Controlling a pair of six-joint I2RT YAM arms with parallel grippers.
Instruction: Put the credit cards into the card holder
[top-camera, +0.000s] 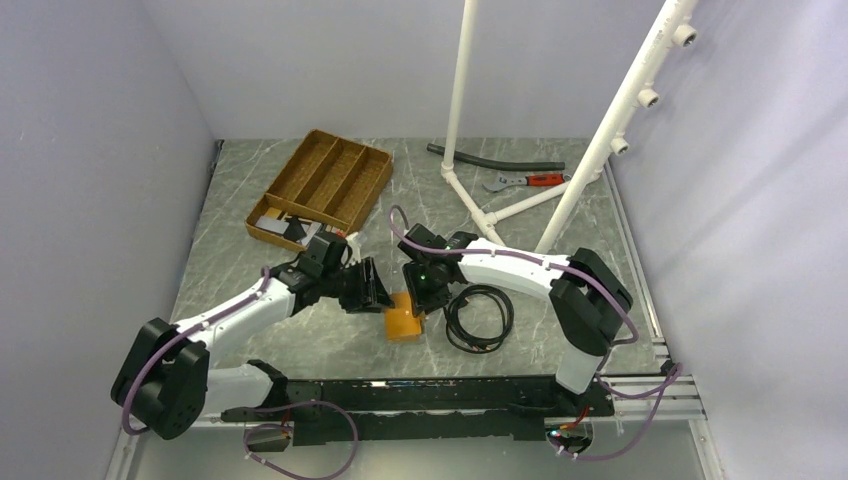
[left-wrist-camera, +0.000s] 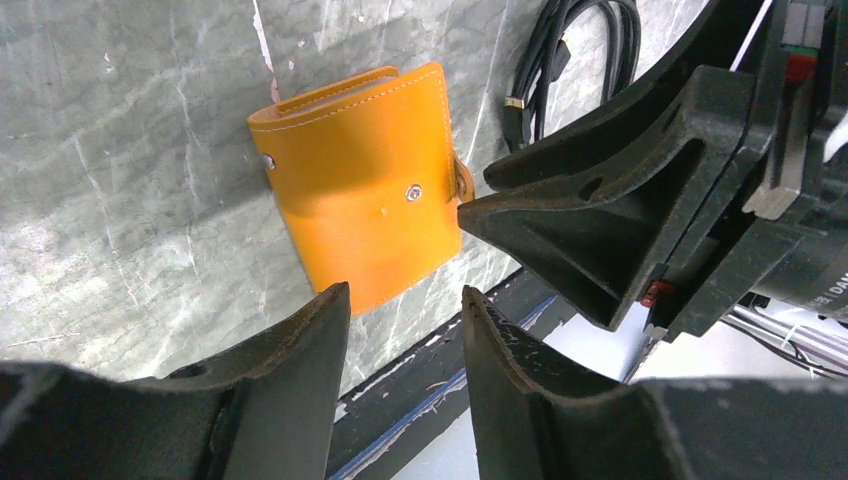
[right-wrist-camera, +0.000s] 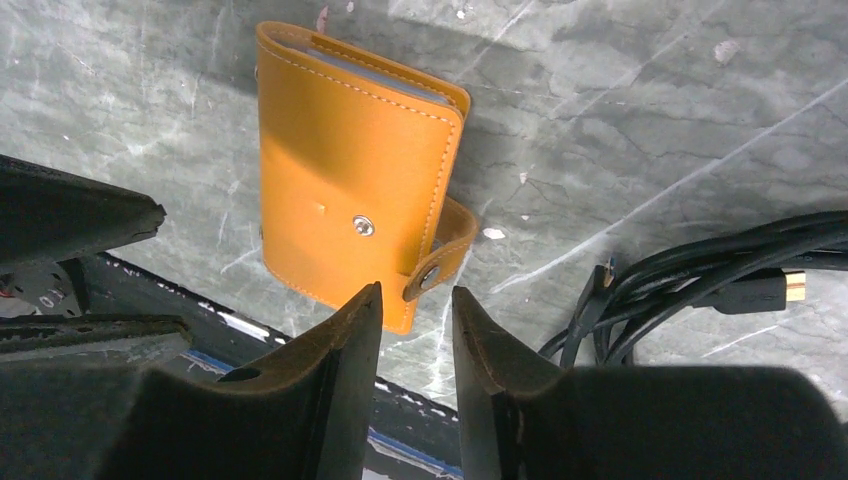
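Note:
An orange card holder (top-camera: 403, 323) lies folded on the marble surface between my two grippers. A grey edge shows inside its top opening in the right wrist view, and the strap (right-wrist-camera: 450, 245) with its snap sticks out unfastened at the side. In the left wrist view the front of the holder (left-wrist-camera: 365, 200) faces me, just beyond my left gripper, which is part open and empty. My right gripper, also part open with nothing between its fingers, hovers by the strap. No separate credit card is recognisable in these views.
A brown compartment tray (top-camera: 372, 192) stands at the back left with several items in its front section. Coiled black cable (top-camera: 480, 318) lies just right of the holder. A white pipe frame (top-camera: 490, 218) and a red-handled wrench (top-camera: 545, 180) are at the back right.

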